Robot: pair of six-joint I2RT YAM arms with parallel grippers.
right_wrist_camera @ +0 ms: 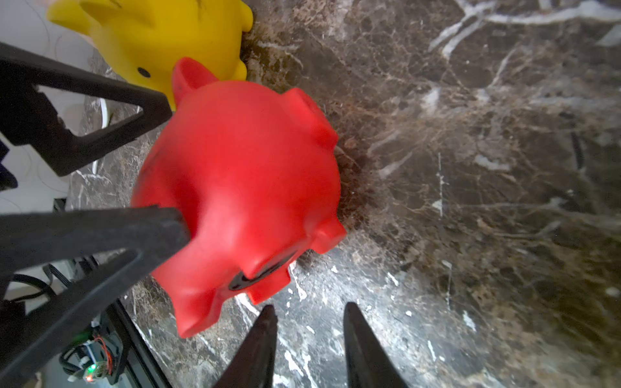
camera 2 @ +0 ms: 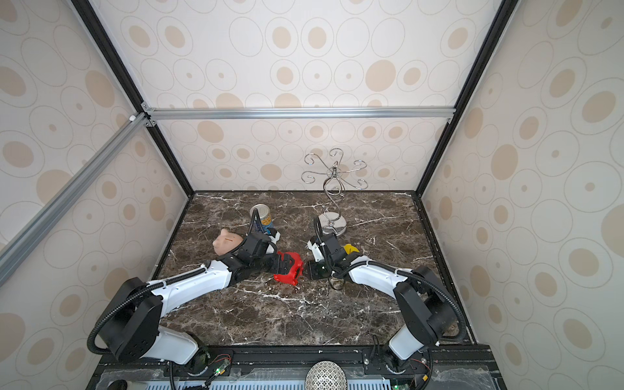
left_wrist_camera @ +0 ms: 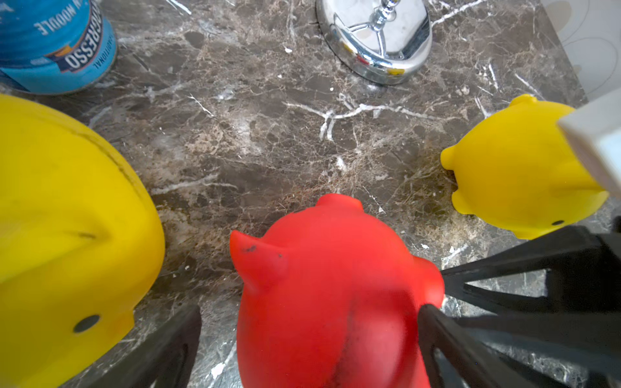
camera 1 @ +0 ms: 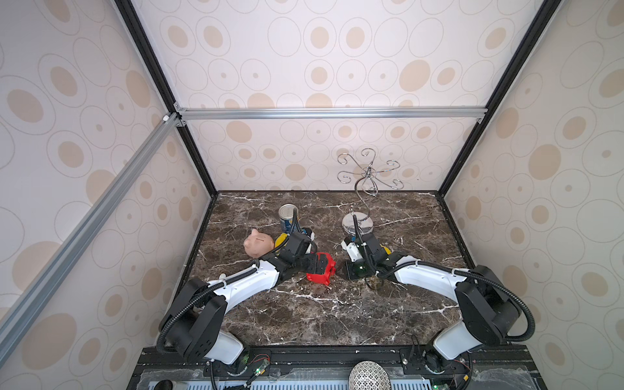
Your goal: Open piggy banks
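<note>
The red piggy bank (camera 1: 320, 270) (camera 2: 287, 269) (left_wrist_camera: 330, 291) (right_wrist_camera: 239, 168) sits mid-table between my grippers, its snout and an ear visible. My left gripper is open around its body; the right wrist view shows those black fingers beside the red pig. My right gripper is part open beside it, nothing between its fingertips. A yellow pig (left_wrist_camera: 64, 239) stands to the left, a smaller yellow pig (left_wrist_camera: 517, 168) to the right and a pink pig (camera 1: 258, 242) at the far left.
A blue can (left_wrist_camera: 55, 42) stands behind the left yellow pig. A chrome stand's round base (camera 1: 357, 223) is at the back right. A white spoon lies at the left. The table's front is clear.
</note>
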